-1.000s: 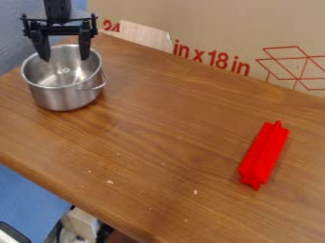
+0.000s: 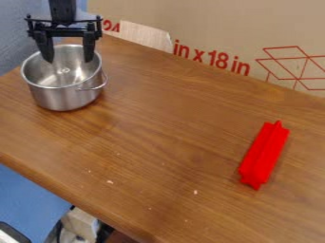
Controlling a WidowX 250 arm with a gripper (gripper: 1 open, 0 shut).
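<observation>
My black gripper (image 2: 67,49) hangs at the top left, open, its two fingers spread over the mouth of a steel pot (image 2: 64,93). The pot stands on the wooden table at the left, with a wire handle on its right side. Whether the fingertips reach inside the pot's rim is hard to tell. A long red object (image 2: 264,154) lies on the table at the right, well apart from the gripper.
The wooden table (image 2: 165,142) is clear between the pot and the red object. A cardboard panel (image 2: 241,38) with red print stands along the back. A blue surface lies beyond the table's left edge.
My gripper has shifted very slightly to the right above the pot. The pot and the red object have not moved.
</observation>
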